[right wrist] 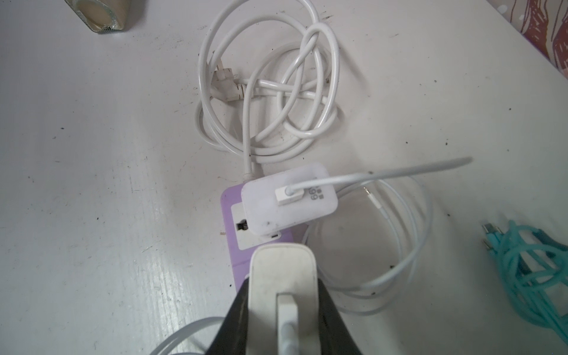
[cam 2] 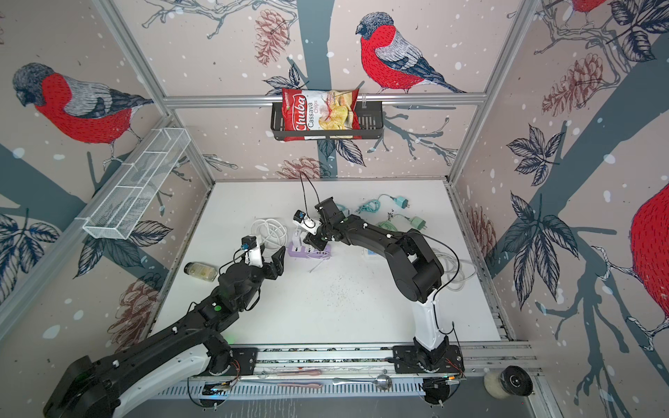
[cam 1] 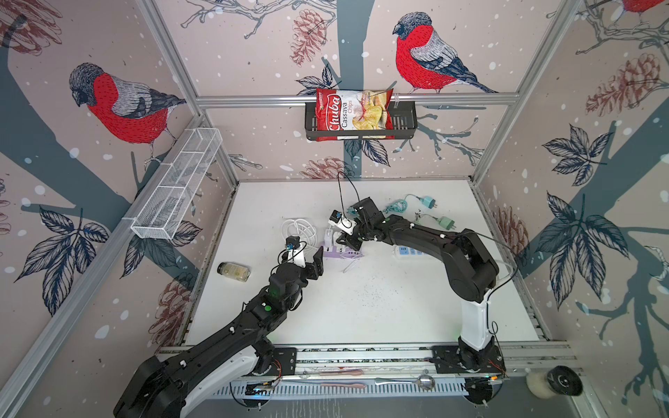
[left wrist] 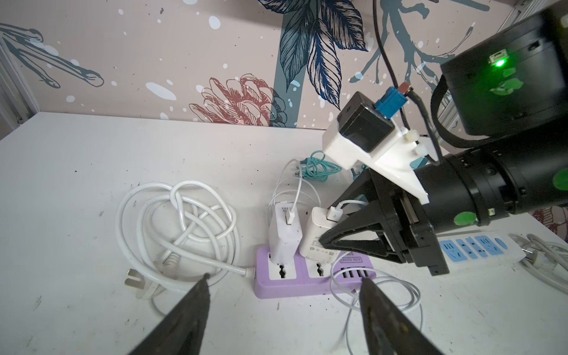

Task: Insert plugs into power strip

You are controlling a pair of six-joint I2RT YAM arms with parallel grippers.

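Observation:
A purple power strip (left wrist: 295, 288) lies on the table, its sockets facing up. One white charger (left wrist: 284, 236) with a cable stands upright on its left-end socket. Beside it, my right gripper is shut on a second white charger (right wrist: 282, 263), also cabled. In the left wrist view this held charger (left wrist: 318, 235) leans slightly over the neighbouring socket; whether its prongs are in is hidden. My left gripper is open and empty, standing back from the strip's front, with its dark fingers (left wrist: 184, 316) wide apart.
A coiled white cord (left wrist: 177, 236) lies left of the strip, a loose thin cable (left wrist: 408, 287) at its front right. Behind are teal cables (left wrist: 319, 168); a white strip with blue sockets (left wrist: 479, 248) sits to the right. A jar (cam 1: 233, 271) lies at left. The front table is clear.

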